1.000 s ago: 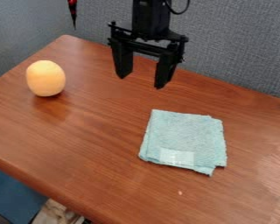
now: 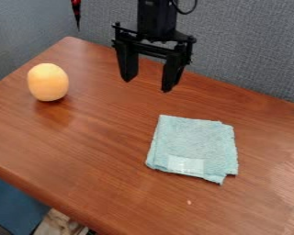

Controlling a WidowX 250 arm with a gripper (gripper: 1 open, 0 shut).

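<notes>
My black gripper (image 2: 149,75) hangs over the back of the wooden table, open, with its two fingers wide apart and nothing between them. An orange-yellow rounded object (image 2: 48,82) stands on the left side of the table. A folded pale teal cloth (image 2: 193,145) lies on the right half, in front of and below the gripper, apart from it.
The table (image 2: 107,165) is clear in the middle and front. Grey padded panels (image 2: 248,46) border the back and left. Some items lie on the floor beyond the table's front-left edge.
</notes>
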